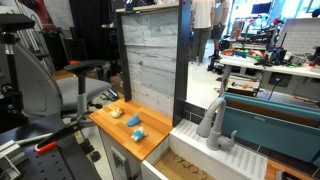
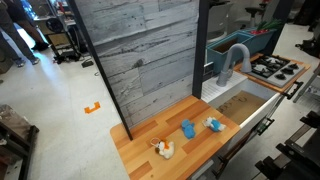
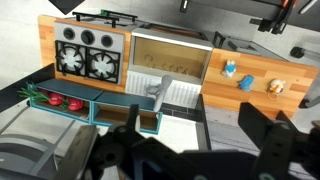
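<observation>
Three small toys lie apart on the wooden counter (image 2: 190, 158): a blue and white one (image 2: 213, 124) nearest the sink, a blue one (image 2: 188, 128) in the middle, and a white and orange one (image 2: 163, 149) at the far end. In the wrist view the same toys, blue and white (image 3: 229, 69), blue (image 3: 246, 82) and white and orange (image 3: 277, 87), show at the upper right. My gripper hangs above the toy kitchen, its dark fingers wide apart with nothing between them. Neither exterior view shows the gripper.
Beside the counter is the sink (image 3: 168, 56) with a grey faucet (image 3: 160, 88). A stove top (image 3: 88, 52) and a blue planter (image 3: 100, 101) with greenery and red pieces lie farther right. A tall grey plank panel (image 2: 150, 65) rises behind the counter.
</observation>
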